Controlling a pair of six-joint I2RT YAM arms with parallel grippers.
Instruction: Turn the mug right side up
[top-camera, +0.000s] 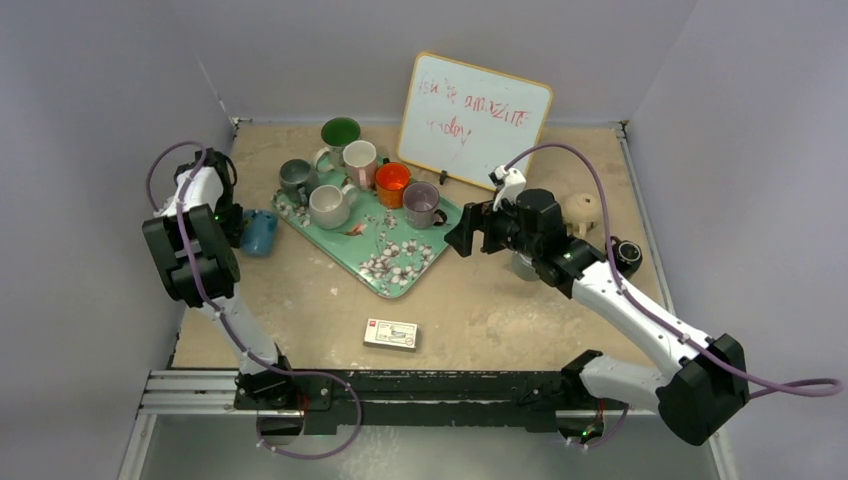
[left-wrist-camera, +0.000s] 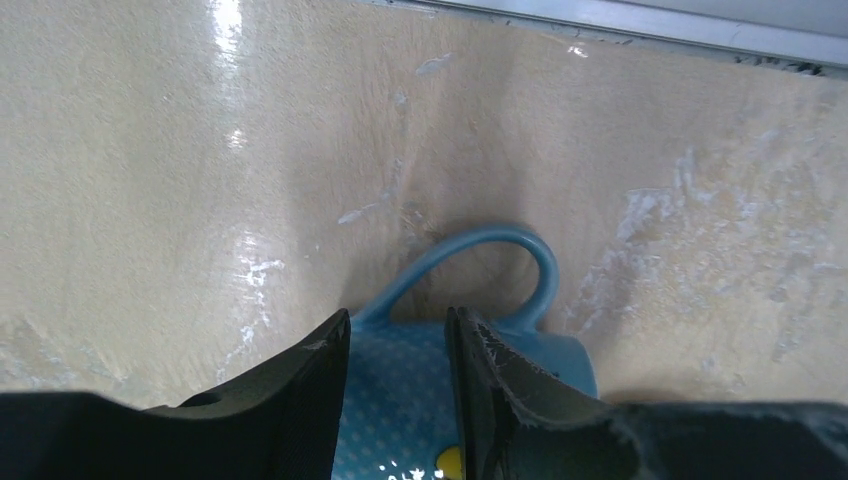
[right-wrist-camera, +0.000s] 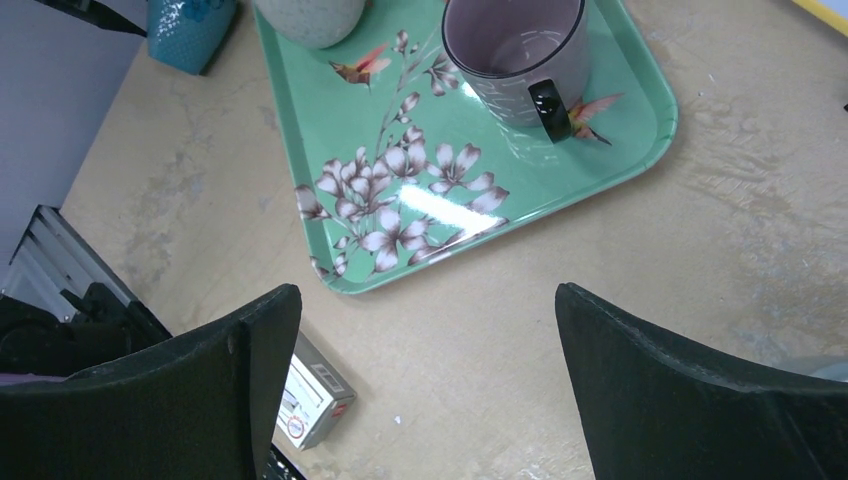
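A blue mug (top-camera: 258, 234) lies on its side at the left of the table, its handle flat on the surface toward the table edge in the left wrist view (left-wrist-camera: 540, 262). My left gripper is over the mug's body, part open, with a finger on either side of a stretch of it; whether it touches is unclear. My right gripper (top-camera: 470, 228) is open and empty above the table, right of the tray.
A green tray (top-camera: 395, 280) holding several mugs fills the centre. A whiteboard (top-camera: 475, 110) leans at the back, a small box (top-camera: 390, 334) lies in front, and more mugs sit at the right. Front-left table is clear.
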